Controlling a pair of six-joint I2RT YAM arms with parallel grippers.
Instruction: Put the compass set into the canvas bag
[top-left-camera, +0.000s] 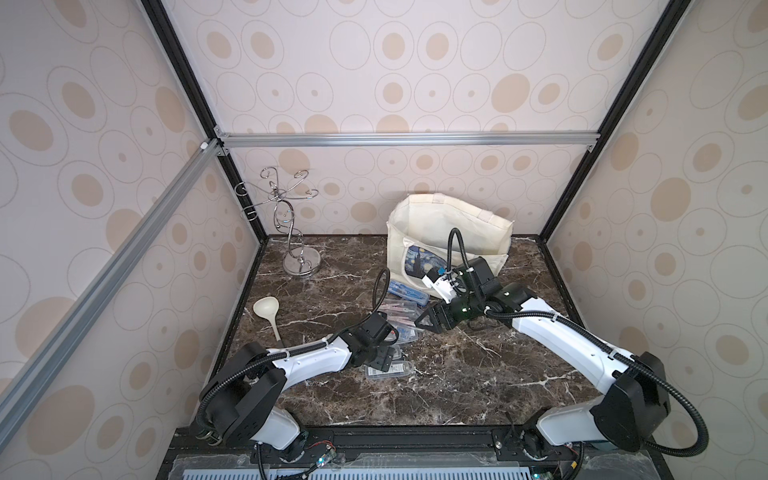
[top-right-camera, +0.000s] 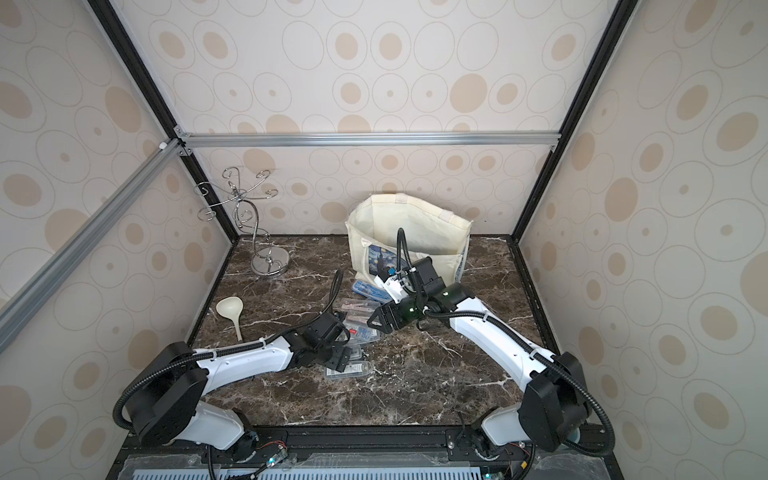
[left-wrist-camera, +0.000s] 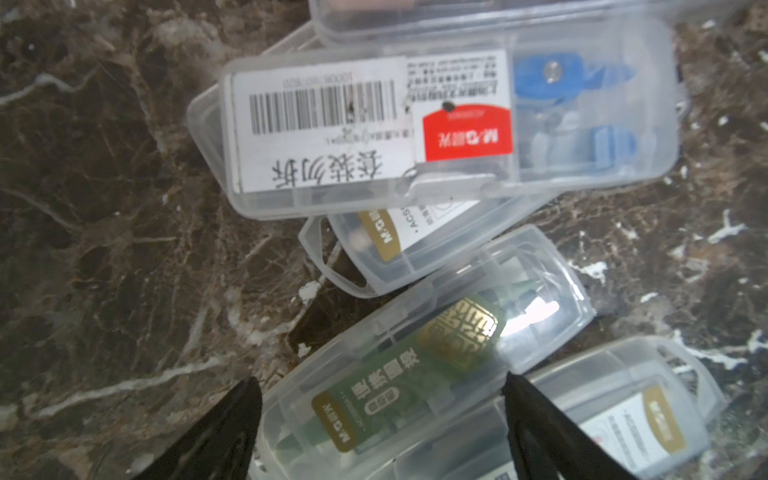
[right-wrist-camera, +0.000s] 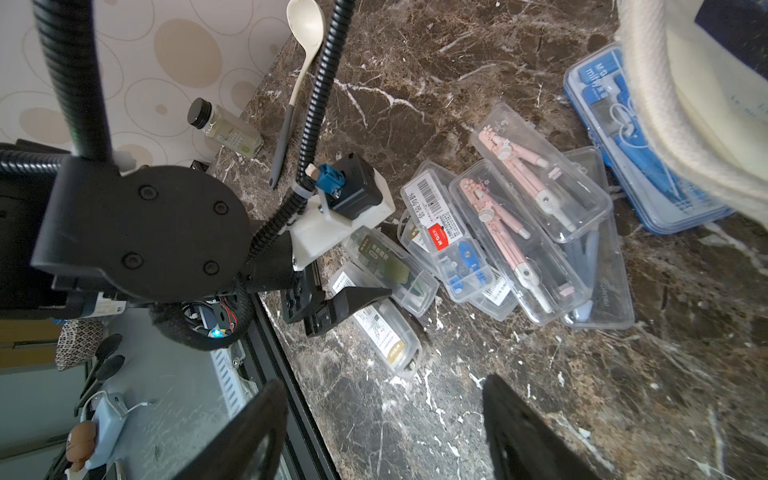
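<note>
Several clear plastic compass set boxes lie in a loose pile on the table. In the left wrist view, one box with a barcode label (left-wrist-camera: 320, 120) and blue parts lies above a green-label box (left-wrist-camera: 408, 360). My left gripper is open over the near boxes, its fingers on either side of the green-label box's lower end; contact cannot be told. Pink compass boxes (right-wrist-camera: 512, 240) and a blue compass box (right-wrist-camera: 640, 144) show in the right wrist view. My right gripper hangs open, nothing between its fingers. The cream canvas bag (top-left-camera: 472, 224) stands gaping behind.
A white ladle (top-left-camera: 266, 308) and a metal scroll stand (top-left-camera: 301, 261) are at the left. A small jar (right-wrist-camera: 228, 128) shows by the left wall. The table's front right is bare. The right arm reaches across in front of the bag.
</note>
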